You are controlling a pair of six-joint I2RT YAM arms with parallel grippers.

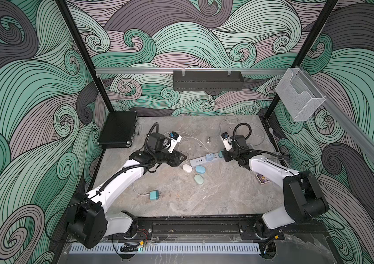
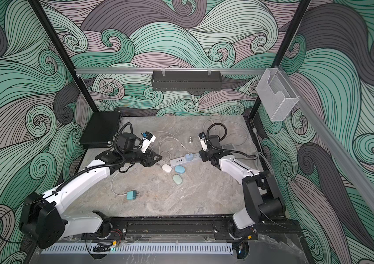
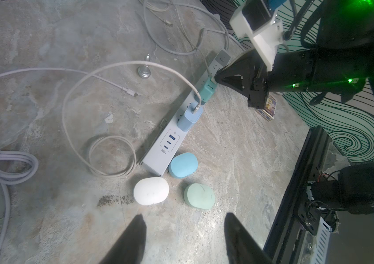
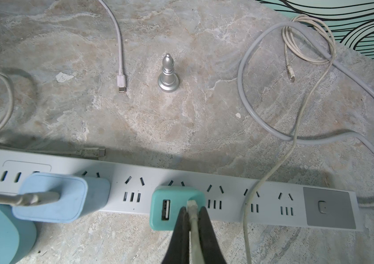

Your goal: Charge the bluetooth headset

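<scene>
My right gripper is shut on the pale plug of a white cable (image 4: pixel 195 239). The plug's tip meets the face of a teal charger (image 4: pixel 162 220), beside its USB slot; how deep it sits cannot be told. That charger stands plugged into the white power strip (image 4: pixel 125 204). My left gripper hangs open and empty above the table. Ahead of it lie three rounded cases: white (image 3: pixel 151 191), blue (image 3: pixel 183 165) and pale green (image 3: pixel 199 196). Which of them is the headset is not clear.
A light-blue charger (image 4: pixel 57 198) with a cable occupies another socket. Behind the strip stand a silver chess piece (image 4: pixel 168 77) and a loose USB-C cable end (image 4: pixel 121 81). Another teal charger (image 1: pixel 154 195) lies at the front left. The front middle is bare.
</scene>
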